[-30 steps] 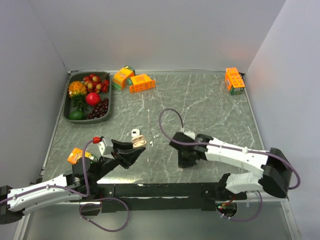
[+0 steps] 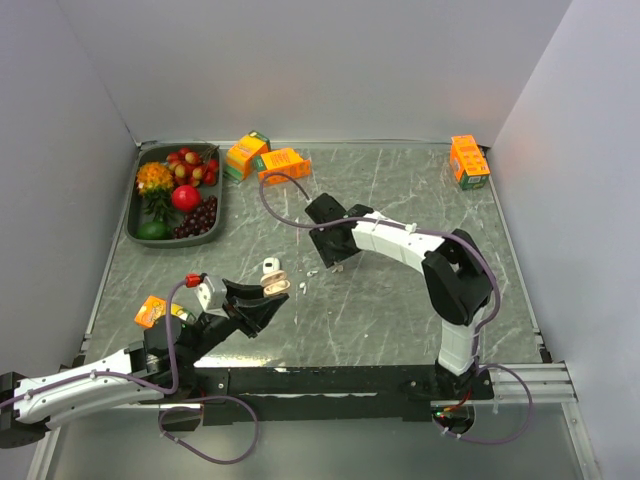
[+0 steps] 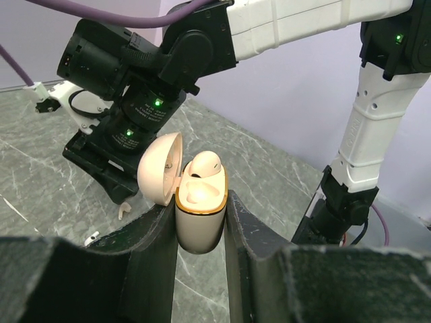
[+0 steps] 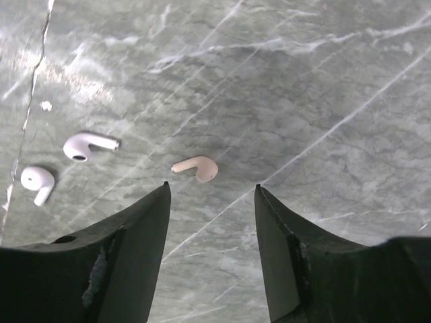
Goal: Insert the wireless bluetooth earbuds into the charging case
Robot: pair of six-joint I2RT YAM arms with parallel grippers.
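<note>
A beige charging case [image 3: 201, 208], lid open, is gripped upright by my left gripper, at lower centre left of the top view. My right gripper is open above a pinkish earbud [image 4: 205, 168] on the marble table; one white earbud [image 4: 91, 147] and another white earbud [image 4: 38, 182] lie to its left in the right wrist view. A white case [image 2: 270, 265] lies behind my left gripper in the top view.
A tray of fruit [image 2: 139, 200] stands at the back left. Orange boxes lie along the back, such as one [image 2: 469, 160] at the back right, and one at the front left. The right half of the table is mostly clear.
My right arm has moved from the front right toward the back and left, over the earbuds. The left arm and the case in it have stayed still.
</note>
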